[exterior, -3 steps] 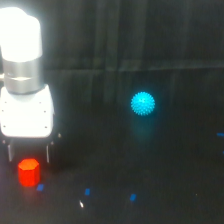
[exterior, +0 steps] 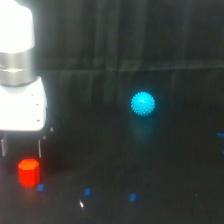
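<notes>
A red block (exterior: 29, 173), roughly hexagonal in outline, lies on the dark surface at the lower left. Just above it in the picture is my white gripper (exterior: 21, 148), its two thin dark fingers spread apart with nothing visible between them. The fingers are hard to make out against the dark background, and I cannot tell how high they are over the block. Well to the right and farther back sits a bright blue spiky ball (exterior: 143, 103), clear of the gripper and the block.
Small blue marks (exterior: 87, 191) dot the dark surface (exterior: 120, 160) near the front, with a little white speck (exterior: 81, 204) among them. Dark curtain-like folds (exterior: 130, 35) close off the back. Between block and ball the room is free.
My gripper has shifted slightly left and a little upward in the picture. The red block and the blue ball stay where they were.
</notes>
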